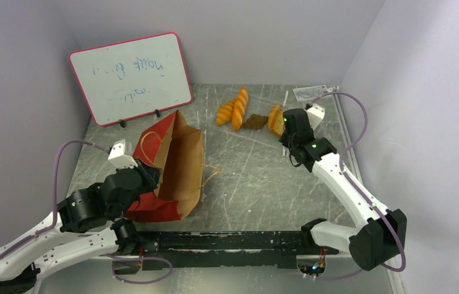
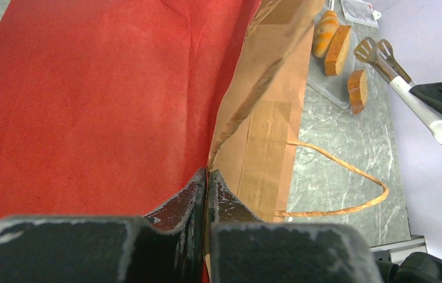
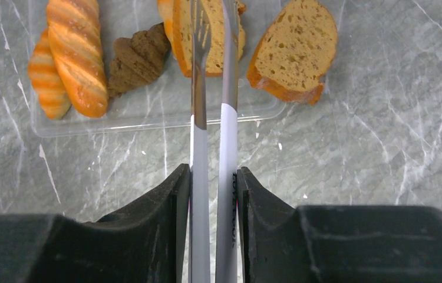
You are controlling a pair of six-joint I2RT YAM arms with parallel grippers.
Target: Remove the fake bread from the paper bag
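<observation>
The red paper bag point(image 1: 164, 125) lies on its side, its brown mouth facing right. My left gripper is shut on the bag's rim. No bread shows in the visible part of its inside. In the right wrist view, my right gripper holds metal tongs point(image 3: 228, 147) by their white handles, tips slightly apart. The tongs appear raised over the breads. Two baguette-like loaves point(image 3: 77, 59), a brown croissant-like piece point(image 3: 139, 59) and a bread slice point(image 3: 215, 35) are in a clear tray point(image 3: 148, 124). Another slice point(image 3: 301, 47) sits at the tray's edge.
A whiteboard point(image 1: 132, 76) leans at the back left. Behind the right arm lies a small white packet point(image 1: 310, 92). Bare grey table point(image 1: 245, 177) stretches between the bag and the right arm. Walls enclose the back and both sides.
</observation>
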